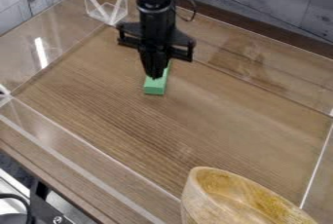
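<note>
My black gripper (155,64) is low over the middle-back of the wooden table, just above a green block (155,86). The block lies on the table, its upper part hidden behind the gripper. Whether the fingers are open or shut, or touching the block, I cannot tell.
A large yellow bowl (244,201) sits at the front right. A clear plastic piece (105,12) is at the back left, near the table's edge. The table's left and right areas are mostly bare wood (92,130).
</note>
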